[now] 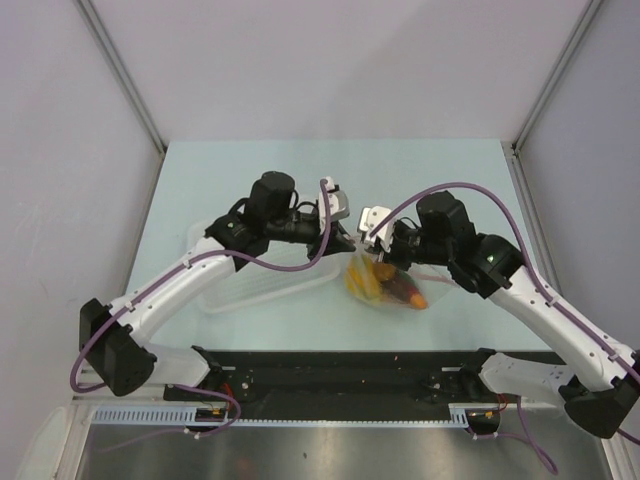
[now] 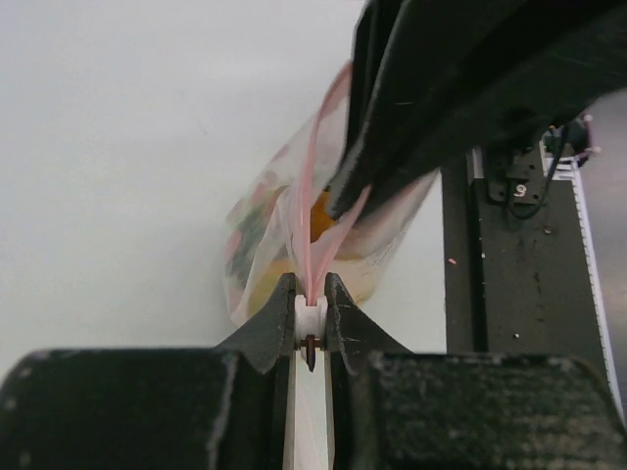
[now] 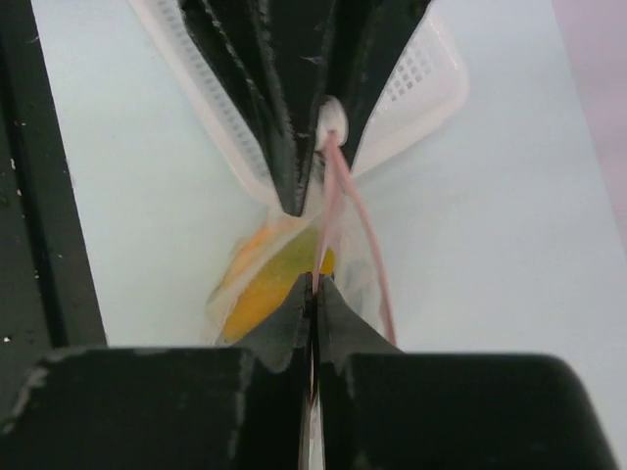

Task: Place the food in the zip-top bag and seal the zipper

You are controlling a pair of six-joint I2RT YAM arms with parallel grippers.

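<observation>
The zip top bag (image 1: pixel 390 285) with yellow, orange and dark food inside stands on the table below both grippers. My left gripper (image 1: pixel 345 240) is shut on the bag's pink zipper top at one end; in the left wrist view the pink strip (image 2: pixel 310 245) runs down into its fingertips. My right gripper (image 1: pixel 375 245) is shut close beside it, over the bag. In the right wrist view its tips (image 3: pixel 314 284) meet by the pink zipper line, with nothing clearly between them, and the left gripper's fingers hold the strip ahead of it.
A white perforated tray (image 1: pixel 230 290) lies to the left, partly under my left arm. The table (image 1: pixel 330 170) is clear at the back. The dark front edge is close below the bag.
</observation>
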